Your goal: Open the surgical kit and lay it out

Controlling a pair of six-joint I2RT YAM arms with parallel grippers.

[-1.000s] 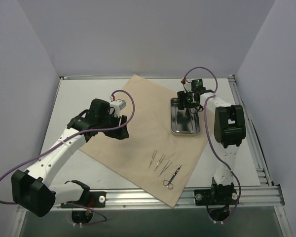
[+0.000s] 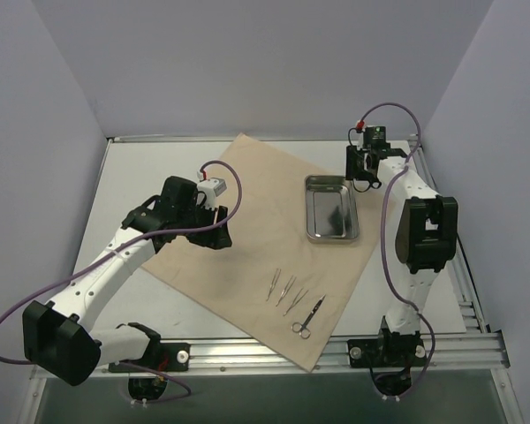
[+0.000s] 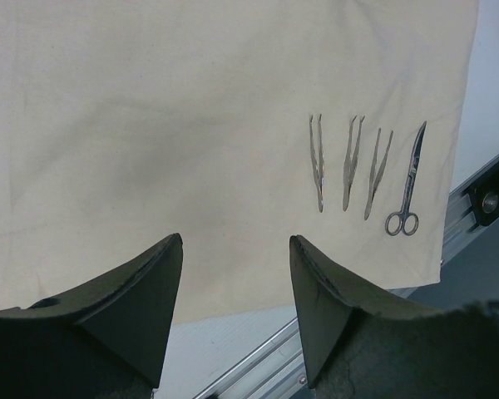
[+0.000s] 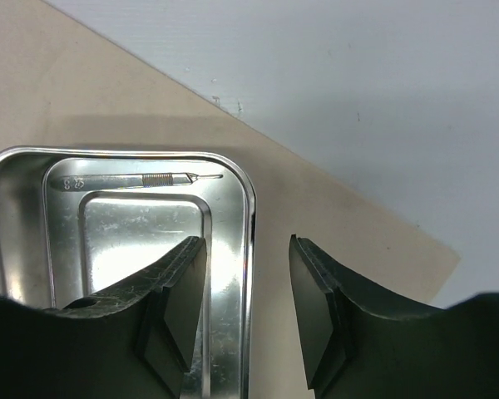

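Observation:
A steel tray [image 2: 331,231] sits on the beige cloth [image 2: 238,265]; in the right wrist view a scalpel handle [image 4: 116,182] lies inside along its upper edge. My right gripper hangs open over the tray's right rim. My left gripper is open above bare cloth at the left. Laid out on the lower right of the cloth are several instruments: tweezers [image 3: 318,170], more forceps [image 3: 349,170] and scissors [image 3: 407,195].
The white table [image 2: 132,177] surrounds the cloth, with metal rails at its edges. The cloth's middle and left are clear.
My right gripper has moved up and to the right, away from over the tray's middle. The left arm and the laid-out instruments look unchanged.

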